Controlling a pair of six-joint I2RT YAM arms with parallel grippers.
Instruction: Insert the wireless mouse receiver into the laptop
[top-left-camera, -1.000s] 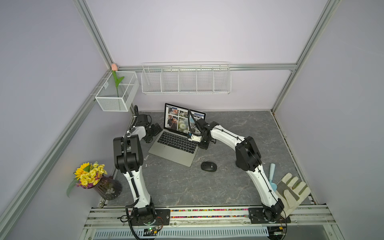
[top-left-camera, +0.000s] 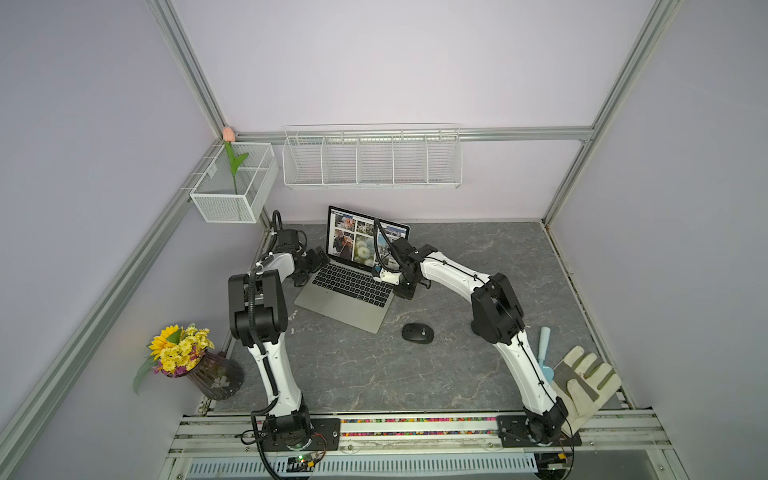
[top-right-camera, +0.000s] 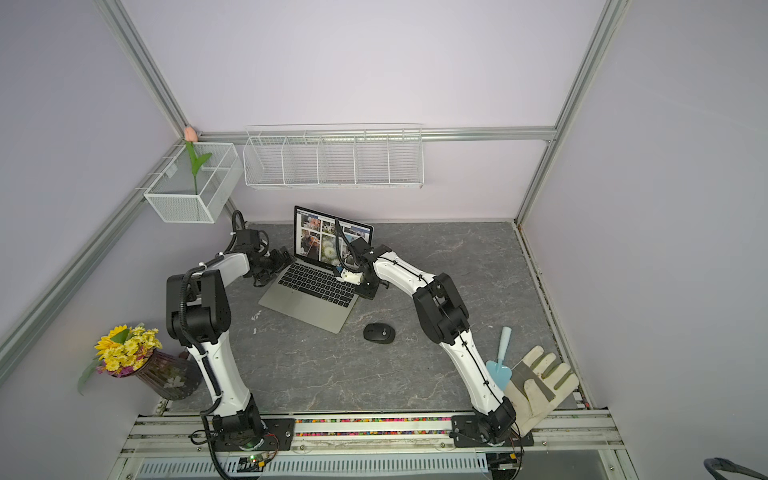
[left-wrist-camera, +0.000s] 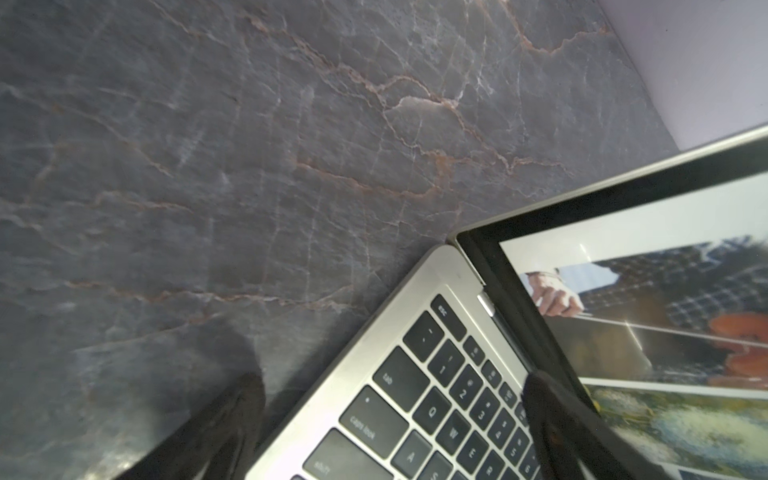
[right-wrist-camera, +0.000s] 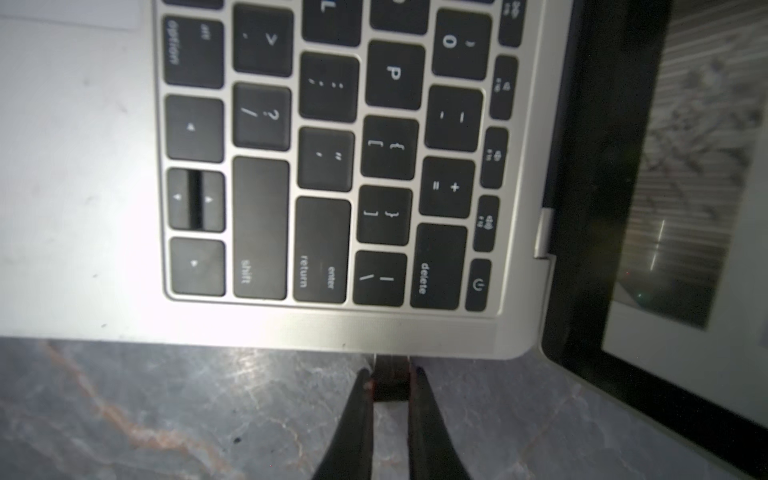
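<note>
The silver laptop stands open on the grey marbled table, screen lit. My left gripper is open at the laptop's left edge, near the hinge corner, nothing seen held. My right gripper is shut on a small dark receiver at the laptop's right side edge, level with the delete and backslash keys. The receiver meets the edge; how far it sits in a port is hidden. The black mouse lies in front of the laptop, to its right.
A flower vase stands at front left. A glove and blue trowel lie at front right. Wire baskets hang on the back wall. The table's back right is clear.
The laptop has shifted slightly left, with my right gripper moving along at its side. My left gripper has moved slightly right over the last second.
</note>
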